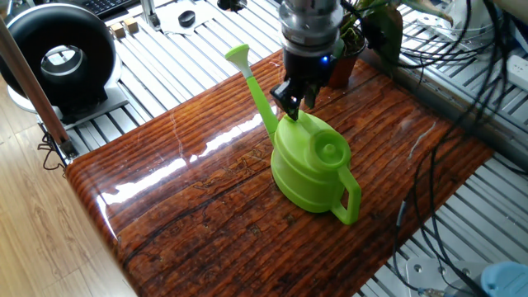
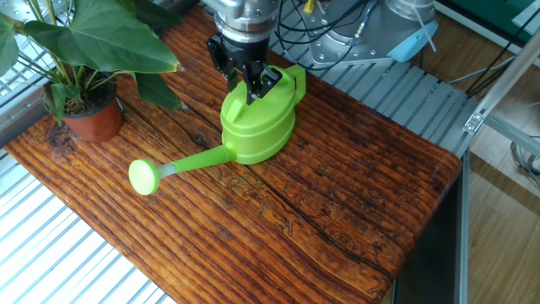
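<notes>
A light-green watering can [image 1: 309,169] stands upright on the brown wooden table. Its long spout [image 2: 198,160] ends in a round sprinkler head [image 2: 144,176], and a loop handle [image 1: 350,198] sticks out on the opposite side. Directly over the spout-side part of the can's top is my black gripper [image 1: 300,110], pointing down. Its two fingers stand apart, so it looks open. In exterior view 2 the gripper [image 2: 245,88] covers part of the can's top, and whether the fingertips touch the can cannot be made out.
Close behind the gripper in exterior view 1, a potted plant [image 2: 94,120] with broad leaves stands at the table's edge. Black cables [image 1: 433,157] hang to the right of the can. Much of the wooden table [image 1: 190,214] is bare.
</notes>
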